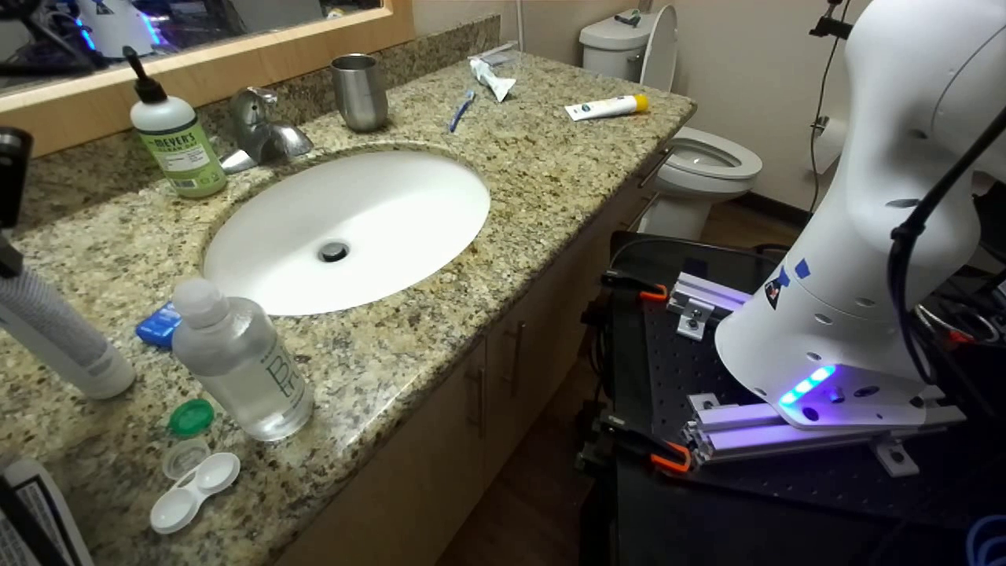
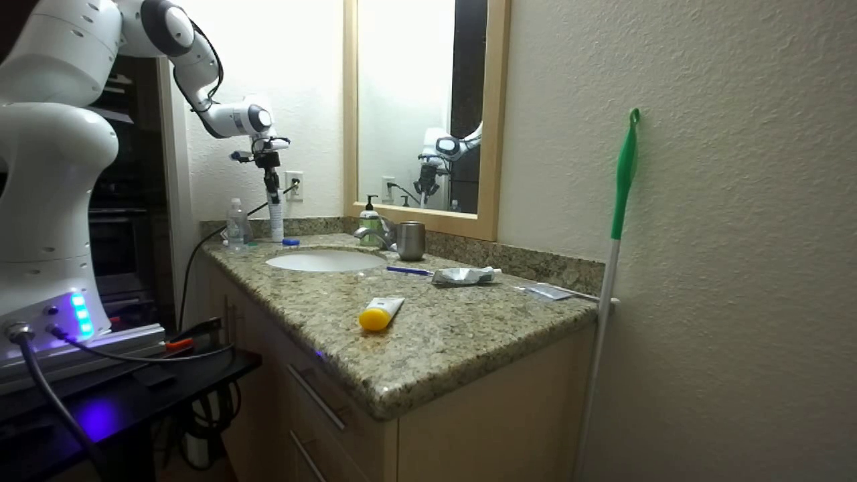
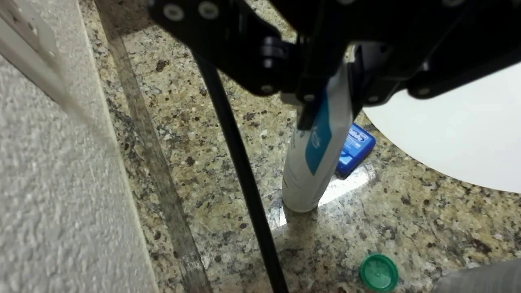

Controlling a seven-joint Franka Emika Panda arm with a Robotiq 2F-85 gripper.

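A tall white bottle (image 3: 312, 161) with a blue patch on its label is held between the fingers of my gripper, which is shut on its upper part. In exterior view 1 the bottle (image 1: 67, 332) leans at the left edge, where only a small dark part of the gripper shows. Exterior view 2 has the gripper (image 2: 274, 191) pointing down over the bottle (image 2: 276, 221) at the counter's far end. The bottle's base touches the counter.
Near the bottle lie a blue floss box (image 3: 355, 146) and a green cap (image 3: 379, 272). A clear bottle (image 1: 247, 368) and a white lens case (image 1: 195, 492) stand close by. The sink (image 1: 377, 222) is empty. A black cable (image 3: 239, 161) crosses beside the bottle; the wall is close.
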